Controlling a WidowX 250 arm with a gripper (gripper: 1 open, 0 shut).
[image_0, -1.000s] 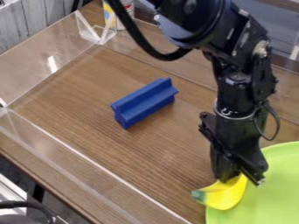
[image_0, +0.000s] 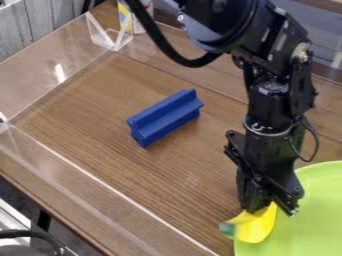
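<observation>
My black gripper (image_0: 261, 195) reaches down at the right of the view, its fingertips low over a yellow object (image_0: 251, 227) with a greenish tip, possibly a toy banana or corn. That object rests at the left edge of a bright green plate (image_0: 310, 225). Whether the fingers grip it is hard to tell, as the gripper partly hides it.
A blue block (image_0: 164, 116) lies on the wooden table (image_0: 94, 120) to the left of the arm. A can stands at the back edge. Clear plastic panels border the table's left side. The middle of the table is mostly clear.
The gripper and arm have shifted very slightly; the yellow object stays at the plate's edge in about the same place.
</observation>
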